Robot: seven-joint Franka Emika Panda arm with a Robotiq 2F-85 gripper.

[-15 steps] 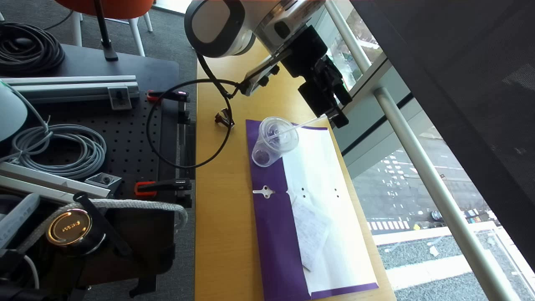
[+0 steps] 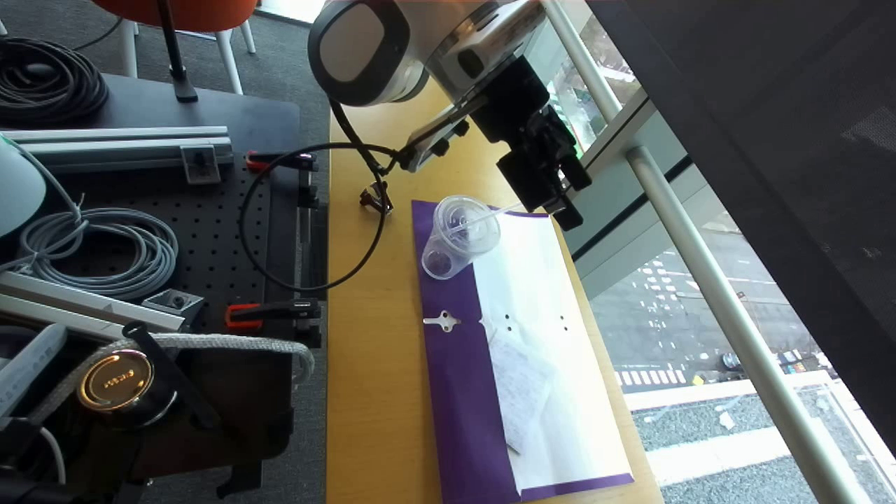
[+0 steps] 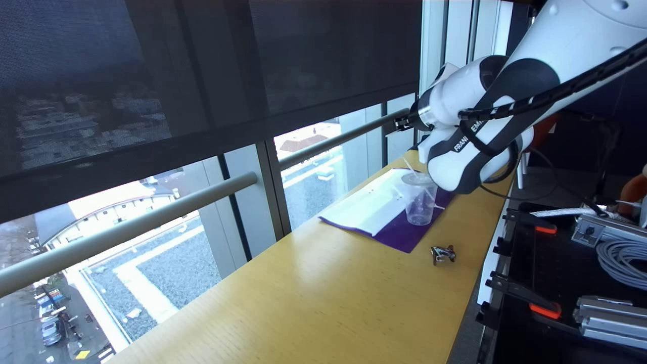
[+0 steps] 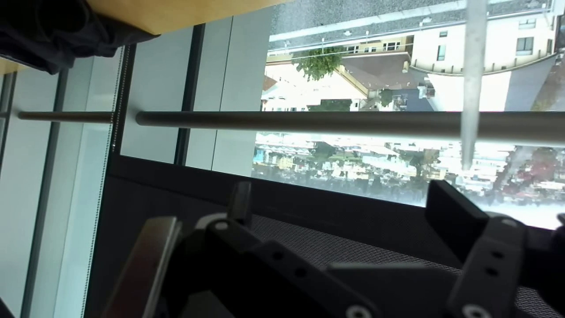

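Observation:
A clear plastic cup (image 2: pixel 440 260) with a lid stands upright on the purple-and-white paper bag (image 2: pixel 458 378). From its lid a pale straw (image 2: pixel 491 215) slants toward the window. My gripper (image 2: pixel 575 197) is open near the straw's outer end in exterior view 1, partly covering that end. In the wrist view the straw (image 4: pixel 472 79) hangs down at upper right, above the right finger (image 4: pixel 453 217), and nothing shows between the fingers. Exterior view 2 shows the cup (image 3: pixel 419 206) clear of the arm, with the gripper (image 3: pixel 404 124) farther back by the rail.
A window rail (image 2: pixel 705 260) runs close beside the gripper. On the wooden ledge (image 3: pixel 315 303) lies a small metal clip (image 3: pixel 443 254). The arm's black cable (image 2: pixel 244 227) loops over the ledge's edge. Ledge space in front of the bag is bare.
In exterior view 1 my gripper has shifted slightly down the picture, now hiding more of the straw's end. The cup and bag have stayed put.

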